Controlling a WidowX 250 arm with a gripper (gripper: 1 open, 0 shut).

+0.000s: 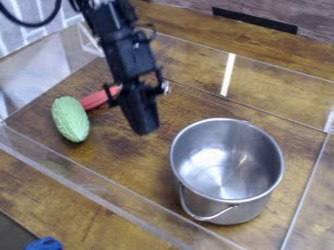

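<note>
My gripper (141,122) hangs in the upper middle of the view, blurred, its tip low over the wooden surface between a green vegetable and a steel pot; I see nothing held in it, and it looks shut. The green corn-like vegetable (70,120) lies at the left. A red utensil (97,98) lies behind it, partly hidden by the arm. The steel pot (228,166), with a wire handle, stands at the right front.
Clear walls (78,183) border the wooden work area. The middle and back right of the wood are bare. A blue object (43,243) sits at the bottom left corner.
</note>
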